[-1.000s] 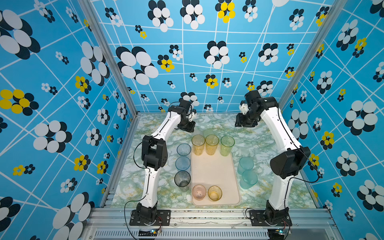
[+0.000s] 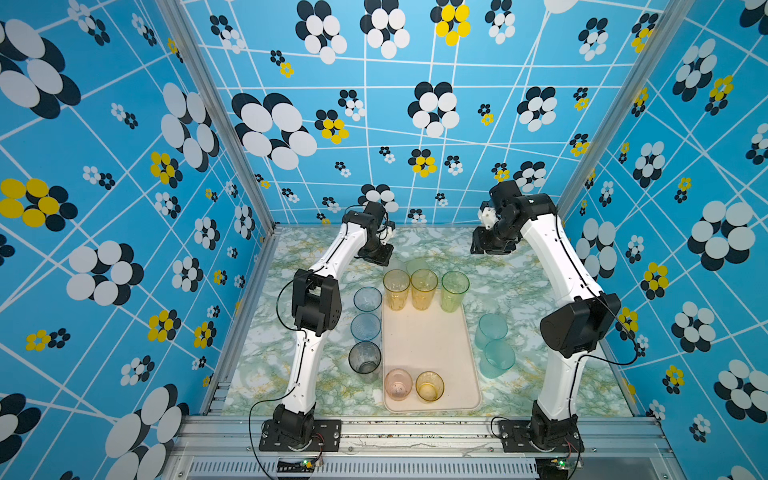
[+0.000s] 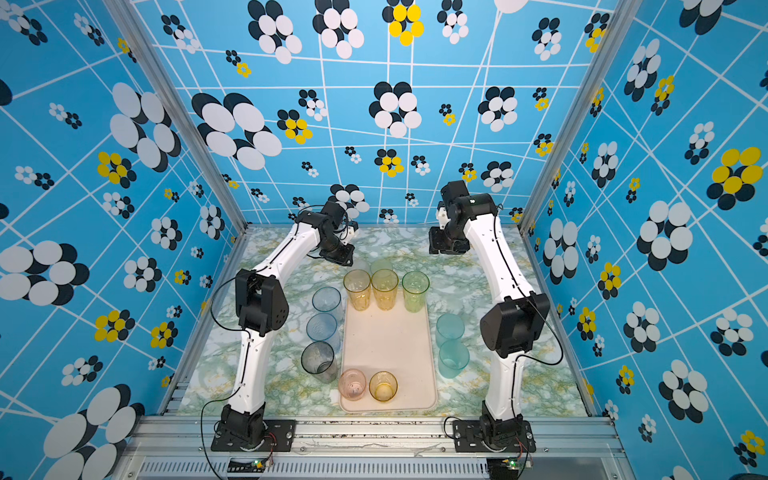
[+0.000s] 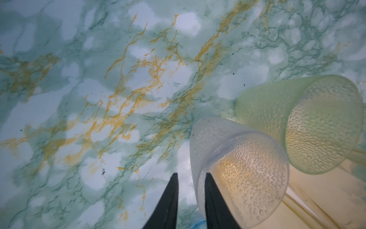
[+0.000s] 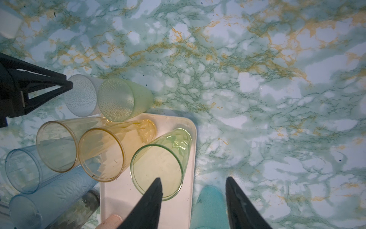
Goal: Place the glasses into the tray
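Note:
A beige tray (image 2: 424,352) holds two amber glasses (image 2: 424,284) and a green glass (image 2: 454,284) at its back, pink (image 2: 398,384) and yellow (image 2: 429,386) glasses at its front. Blue (image 2: 366,326) and smoked (image 2: 365,358) glasses stand to its left, teal glasses (image 2: 497,354) to its right. Behind it are frosted clear (image 4: 240,168) and pale green (image 4: 263,106) glasses. My left gripper hangs at the clear glass, part open with the glass's rim between its fingers. My right gripper is open, high at the back right.
Free marble table (image 5: 274,95) lies at the back and back right. Blue patterned walls surround the table on three sides. Both arms reach over the outer sides of the table.
My left arm and gripper have shifted slightly to the right. The right arm and the glasses look unchanged.

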